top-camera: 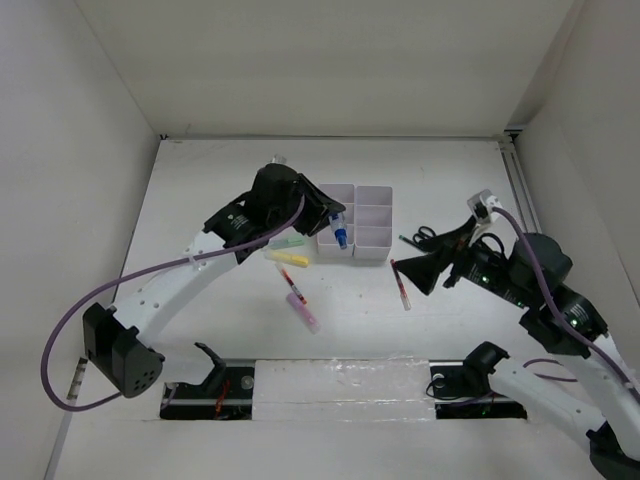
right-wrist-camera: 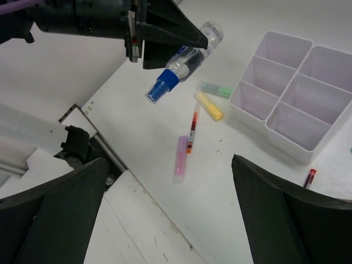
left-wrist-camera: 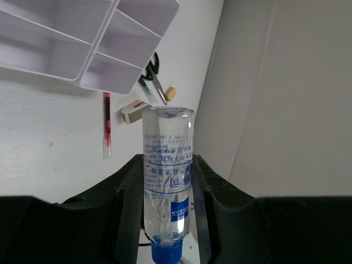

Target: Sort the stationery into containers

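Observation:
My left gripper is shut on a clear bottle with a blue cap, held over the left side of the white compartment container. My right gripper stands open, right of the container over the table. On the table lie a green stick, a yellow highlighter, a red pen, a pink item, another red pen, scissors, an eraser and a small yellow block.
White walls enclose the table at the sides and back. The table is clear behind the container, and along much of the front.

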